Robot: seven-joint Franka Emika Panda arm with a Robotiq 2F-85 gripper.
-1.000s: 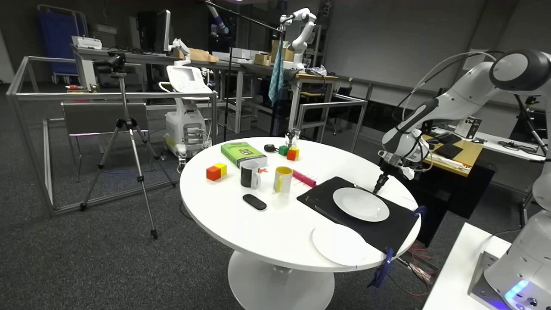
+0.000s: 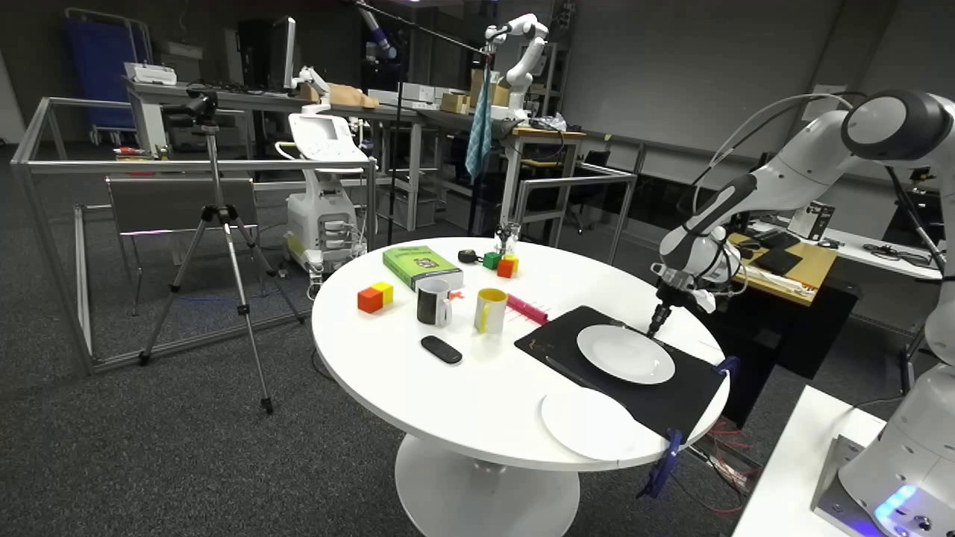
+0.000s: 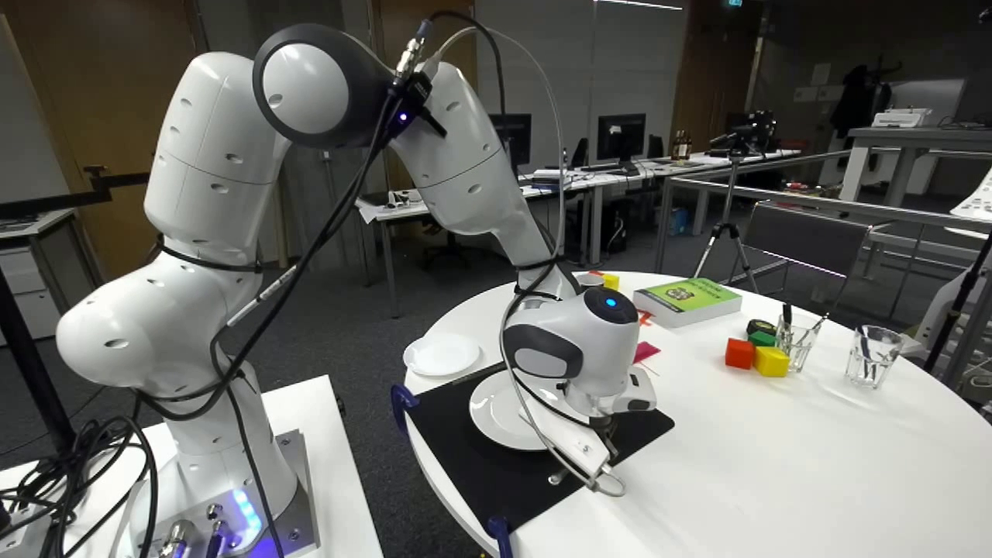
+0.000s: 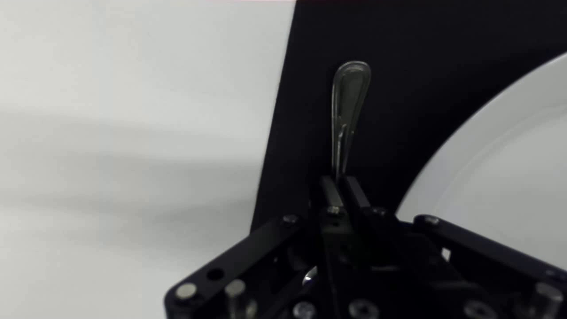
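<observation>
A metal piece of cutlery (image 4: pixel 351 87) lies on the black mat (image 4: pixel 313 48) in the wrist view, its rounded handle end pointing away from me. Its narrow neck runs up to the fingertips of my gripper, which is shut. Whether the neck sits between the fingers or beneath them, I cannot tell; the far part of the cutlery is hidden under the gripper. In exterior view 1 the gripper (image 2: pixel 653 332) points down at the mat, close beside the rim of a white plate (image 2: pixel 626 354). In exterior view 2 the arm's wrist hides the fingers, and a bit of the handle (image 3: pixel 558 478) shows.
Blue clamps (image 2: pixel 662 465) grip the table edge at the mat. A second white plate (image 2: pixel 586 424) lies near that edge. Mugs (image 2: pixel 489 312), a dark oblong object (image 2: pixel 441 349), a green book (image 2: pixel 422 267) and colored blocks (image 2: pixel 374 297) stand farther off.
The arm's wrist has shifted slightly left in exterior view 1, and the gripper looks a little more upright. Its tip stays at nearly the same place by the plate.
</observation>
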